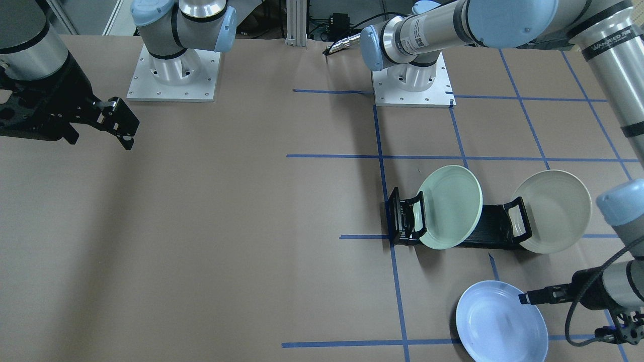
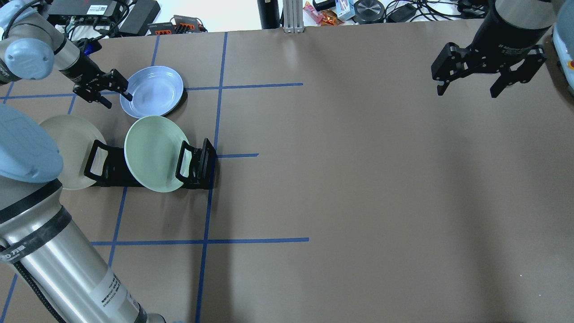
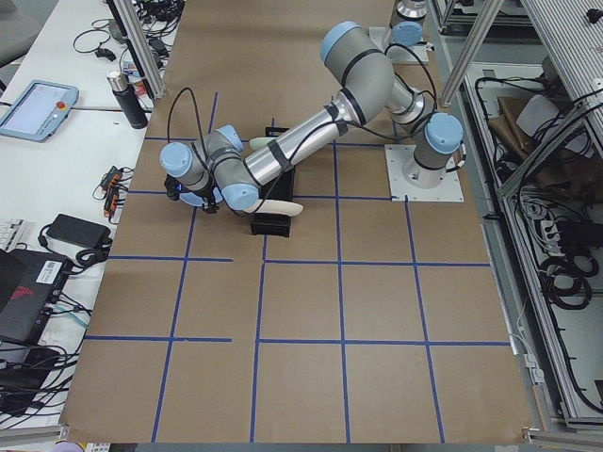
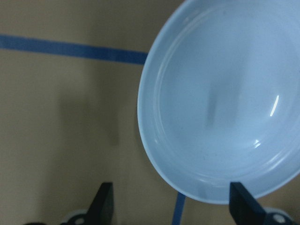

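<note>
A light blue plate (image 1: 501,323) lies flat on the table, also seen in the top view (image 2: 152,91) and filling much of the left wrist view (image 4: 218,93). My gripper (image 2: 119,101) is just above the plate's rim on the right side in the front view, open, its two fingers apart with nothing between them. Beside the blue plate stands a black rack (image 1: 492,232) holding a pale green plate (image 1: 450,205) and a cream plate (image 1: 554,211), both tilted.
A second, black gripper (image 2: 487,64) hangs at the top right of the top view. The table (image 1: 211,229) is bare and clear across its middle. Cables and devices lie beyond the table's edge.
</note>
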